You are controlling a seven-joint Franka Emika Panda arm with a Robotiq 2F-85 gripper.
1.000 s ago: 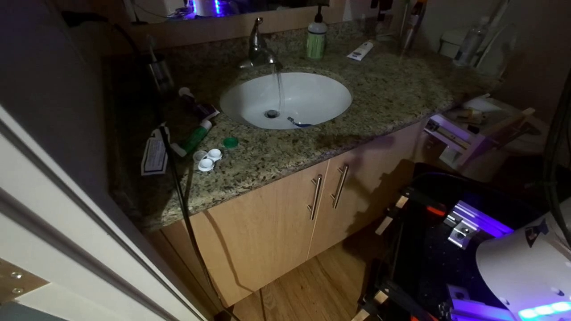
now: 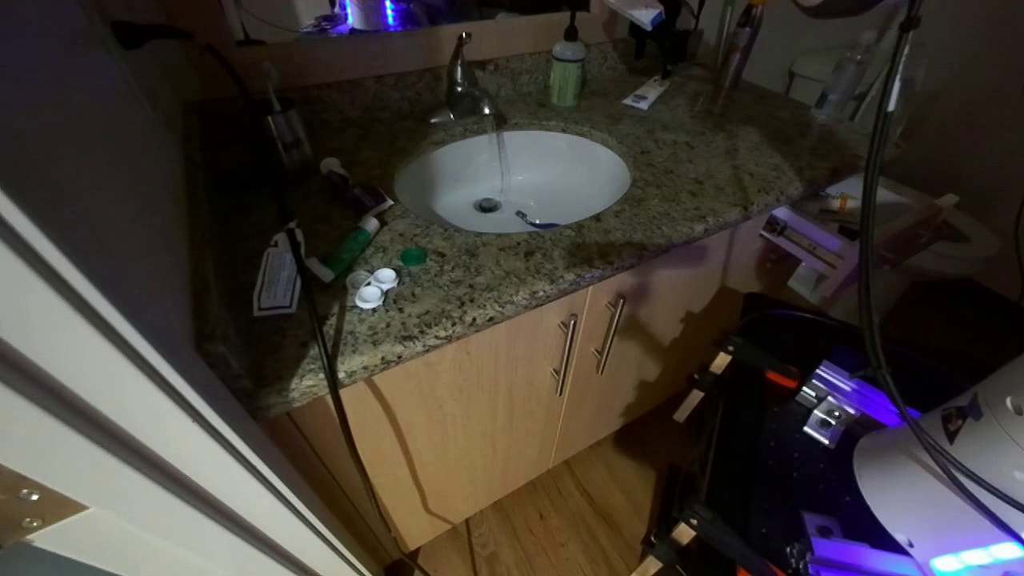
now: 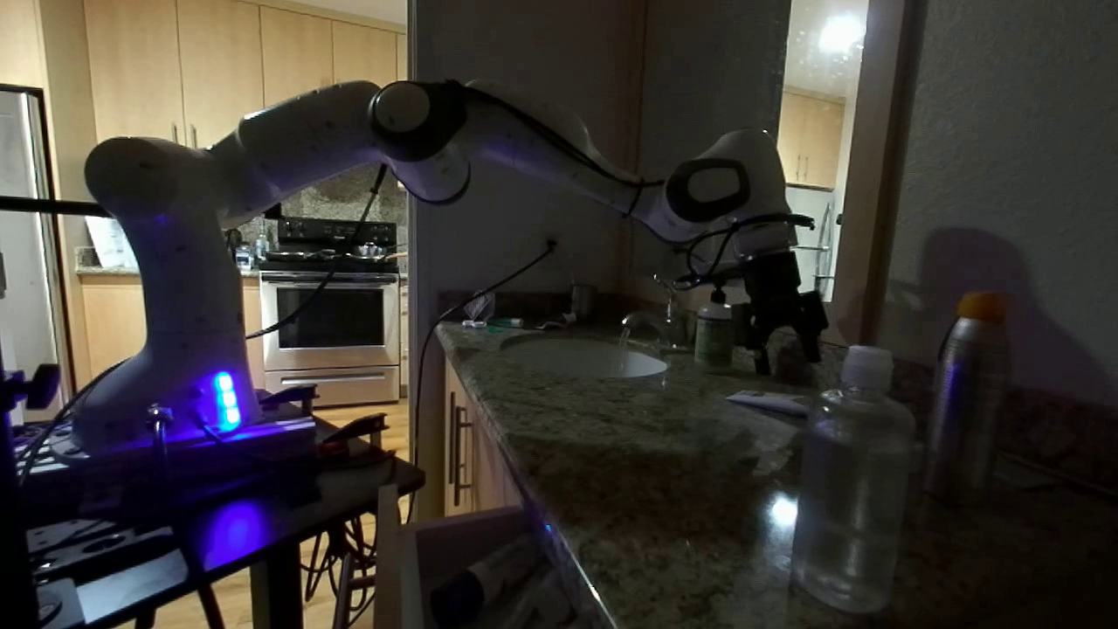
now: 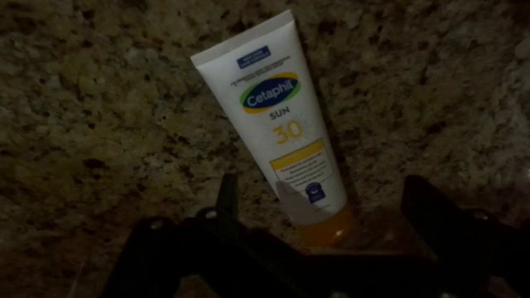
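Note:
A white Cetaphil sunscreen tube (image 4: 278,119) with an orange cap (image 4: 325,229) lies label up on the granite counter. In the wrist view my gripper is open, its dark fingers (image 4: 228,191) to either side of the tube's cap end, with nothing held. From exterior view 2, the gripper (image 3: 786,363) points down over the counter, just above and behind the tube (image 3: 770,403). Exterior view 1 catches the dark gripper (image 2: 664,59) only in part, at the tube's far end. How much height separates fingers and tube is hard to judge in this dim light.
Left of the gripper stand a soap bottle (image 2: 567,75) and the sink (image 2: 576,182), its faucet (image 2: 465,86) running. A metallic spray can (image 3: 966,409) and clear bottle (image 3: 857,493) flank the right side. An open drawer (image 2: 816,240) juts out below the counter.
My gripper has come down toward the tube and shows more fully in exterior view 1. The arm's cable has swung left there. The tube lies where it was.

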